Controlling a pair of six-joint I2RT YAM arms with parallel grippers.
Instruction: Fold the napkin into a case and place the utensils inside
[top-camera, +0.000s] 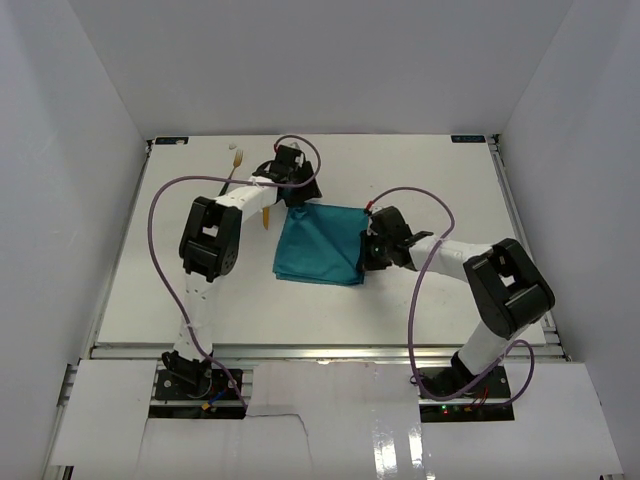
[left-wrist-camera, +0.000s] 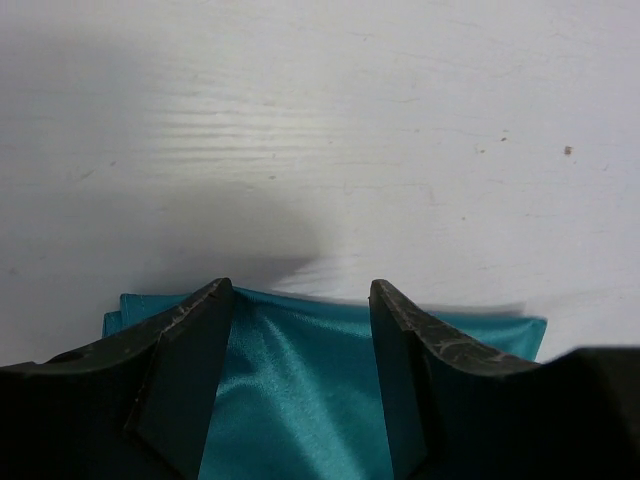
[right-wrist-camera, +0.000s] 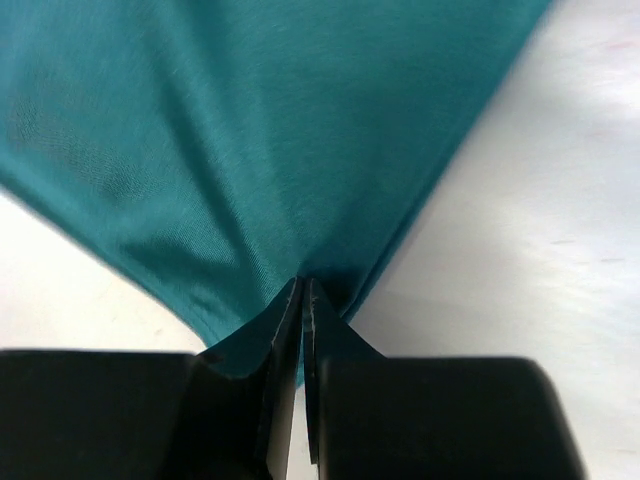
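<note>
The teal napkin (top-camera: 322, 245) lies flat in mid-table, slightly wrinkled. My left gripper (top-camera: 305, 193) is at its top left corner; in the left wrist view its fingers (left-wrist-camera: 175, 380) stand apart over the napkin's (left-wrist-camera: 290, 380) edge. My right gripper (top-camera: 365, 258) is at the napkin's lower right, shut on its edge, as the right wrist view (right-wrist-camera: 305, 300) shows. A wooden fork (top-camera: 237, 160) and a wooden utensil (top-camera: 266, 218) lie left of the napkin, partly hidden by my left arm.
A dark thin utensil lies beside the fork, partly hidden. The white table (top-camera: 160, 310) is clear around these things, bounded by grey walls.
</note>
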